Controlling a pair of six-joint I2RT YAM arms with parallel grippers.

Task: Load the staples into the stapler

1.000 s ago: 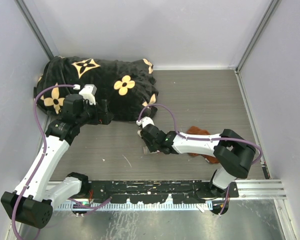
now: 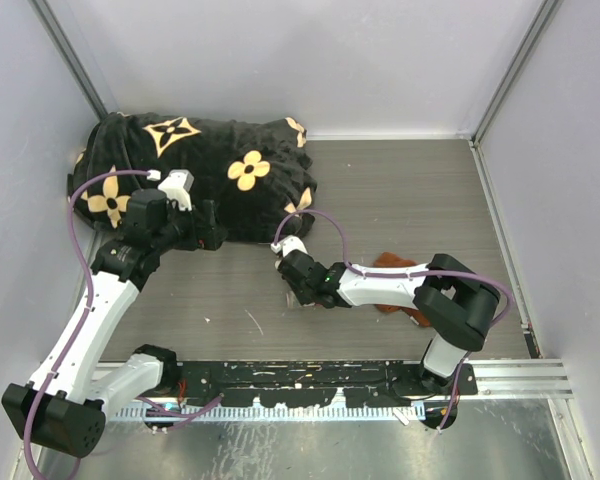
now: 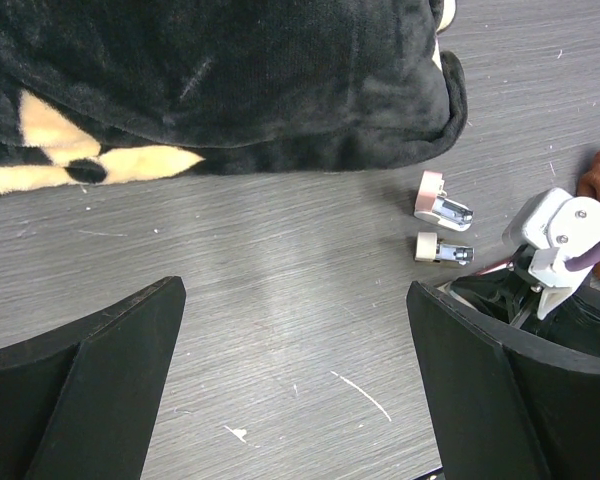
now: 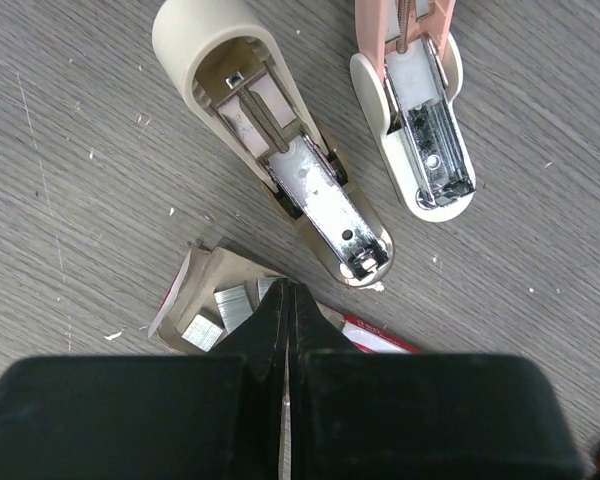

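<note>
Side by side on the table in the right wrist view lie a cream stapler (image 4: 270,110) and a pink and white stapler (image 4: 405,110), both opened so that their metal trays show. Below the cream one sits an open staple box (image 4: 210,265) with several silver staple strips (image 4: 233,306) in it. My right gripper is shut, its tips over the box and against the strips as seen from above; nothing shows between its fingers. Whether the tips touch a strip I cannot tell. My left gripper stands open and empty above bare table, left of the staplers.
A dark plush blanket with yellow flowers (image 2: 245,175) fills the back left. A brown cloth (image 2: 390,262) lies right of the staplers, partly under the right arm. Bare table (image 2: 420,190) is free at the back right.
My right arm has come down slightly, its elbow lower and further left, with the gripper staying over the same spot. Its fingers have just closed over the open staple box and missed the staple strips. The left arm has not moved.
</note>
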